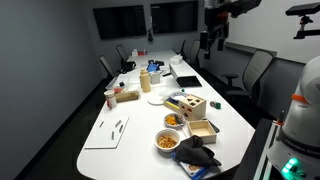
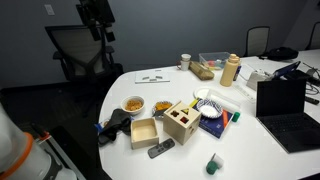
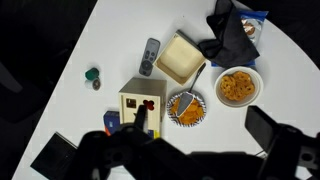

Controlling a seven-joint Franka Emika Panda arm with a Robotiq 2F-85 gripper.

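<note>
My gripper hangs high over the white table, its two dark fingers wide apart with nothing between them. In exterior view 1 the gripper is near the top, far above everything. Below it in the wrist view are a white bowl of ring-shaped snacks and a smaller bowl of orange snacks with a spoon-like utensil in it. A wooden box with shaped holes stands beside an empty, shallow wooden tray. A black cloth lies near the robot's base.
A dark remote and a small green object lie near the box. Farther off are a white plate, a tan bottle and a black laptop. The table's left part in exterior view 1 is mostly clear.
</note>
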